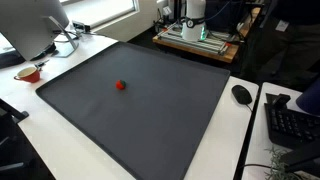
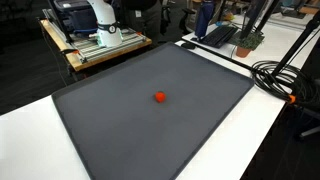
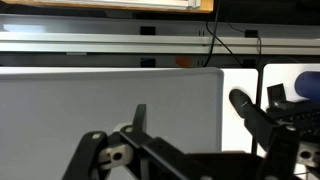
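A small red object (image 1: pixel 120 85) lies alone on the dark grey mat (image 1: pixel 150 120), left of its middle and toward the back in the first exterior view. The second exterior view shows the same red object (image 2: pixel 160 97) near the mat's middle. In the wrist view my gripper is open, its dark fingers (image 3: pixel 140 119) wide apart over the grey mat. Nothing sits between them, and the red object is out of that view. Neither exterior view clearly shows the gripper.
A red cup (image 1: pixel 30 74) stands on the white table beyond the mat's left edge. On the right are a black mouse (image 1: pixel 241 95) and a dark keyboard (image 1: pixel 292 122). Coiled black cable (image 2: pixel 280 77) lies on the right in the second exterior view. Most of the mat is clear.
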